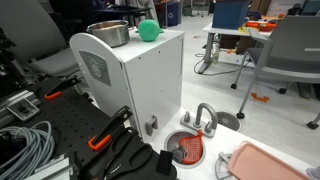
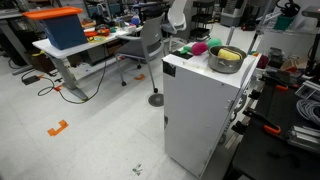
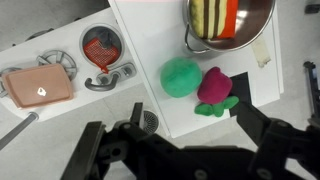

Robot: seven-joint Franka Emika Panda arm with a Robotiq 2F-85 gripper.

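Observation:
My gripper is open in the wrist view, its dark fingers wide apart with nothing between them. Beyond the fingertips, a round green object (image 3: 181, 77) rests on the white top surface. Beside it lies a magenta object with green leaf-like ends (image 3: 215, 86). A metal pot (image 3: 241, 38) holds a yellow-and-brown striped piece (image 3: 210, 16) and a red-orange piece (image 3: 229, 18); the frame's top edge cuts it off. Exterior view 1 shows the pot (image 1: 108, 33) and green object (image 1: 149, 30) on the white cabinet (image 1: 143, 78). The gripper is hard to make out in the exterior views.
A small sink (image 1: 184, 149) with a red utensil (image 1: 198, 139) and a faucet (image 1: 206, 117) sits below the cabinet, near a pink board (image 1: 262, 164). Black tools and grey cable (image 1: 28, 145) crowd the dark table. The cabinet top's front is partly bare.

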